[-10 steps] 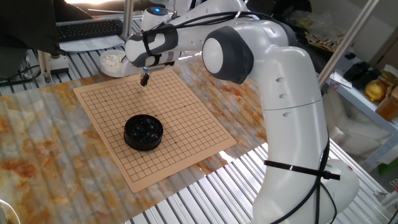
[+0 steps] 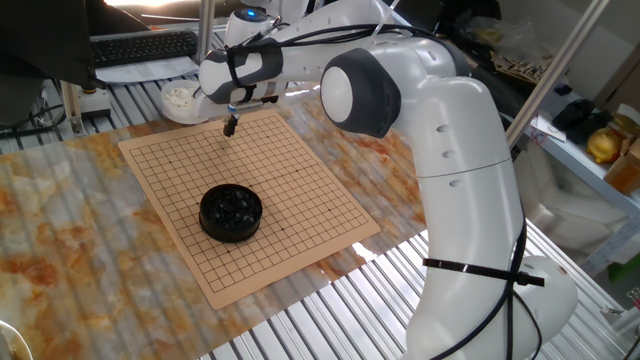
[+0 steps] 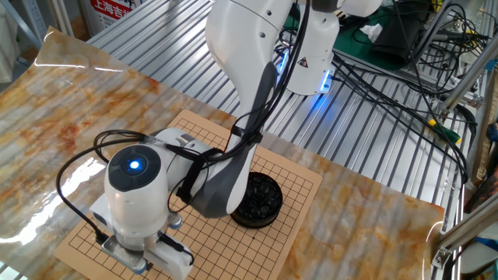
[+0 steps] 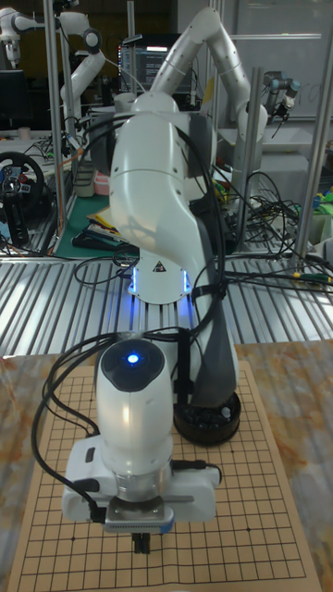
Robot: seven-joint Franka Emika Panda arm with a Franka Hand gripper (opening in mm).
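A tan Go board (image 2: 310,190) lies flat on the marbled mat, with no stones visible on its open squares. On it stands a round black bowl (image 2: 231,213) filled with black stones. My gripper (image 2: 229,130) hangs above the board's far part in exterior view 1, clear of the bowl. In exterior view 3 its dark fingertips (image 4: 141,544) appear close together below the hand, and the bowl (image 4: 207,423) is behind it to the right. The fingers are too small to tell whether they are open or hold anything. In exterior view 2 the hand hides the fingertips; the bowl (image 3: 257,201) sits partly behind the forearm.
A white bowl of white stones (image 2: 181,98) stands just beyond the board's far edge, near the hand. A keyboard (image 2: 145,47) and a metal post (image 2: 207,40) are farther back. The marbled mat (image 2: 70,240) is bare to the left of the board.
The arm has shifted very slightly in exterior view 1. The board and black bowl stay in place.
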